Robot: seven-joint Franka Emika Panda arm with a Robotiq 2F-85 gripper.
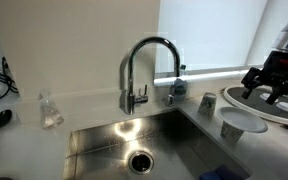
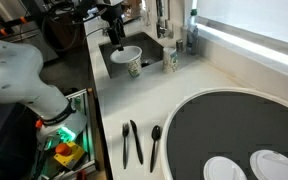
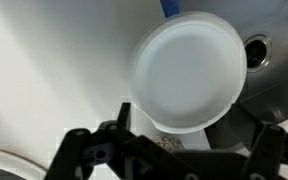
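Note:
A white oval plate [image 3: 187, 72] lies just beyond my gripper in the wrist view, overhanging the corner of the sink. The same plate [image 1: 244, 121] appears at the right of the sink in exterior view 1, raised above the counter and near a patterned cup [image 1: 208, 104]. My gripper [image 1: 263, 90] hangs above and to the right of the plate, apart from it. Its fingers stand open with nothing between them. In exterior view 2 the plate [image 2: 126, 54] shows below my gripper [image 2: 116, 38], partly in front of the cup [image 2: 135, 68].
The steel sink [image 1: 94, 140] has a tall faucet [image 1: 131, 75] and a blue item [image 1: 222, 173] at its edge. A bottle [image 1: 179, 85] stands behind. A round dark tray [image 2: 219, 110] holds white plates; a fork [image 2: 125, 145], knife [image 2: 137, 142] and spoon [image 2: 155, 140] lie beside it.

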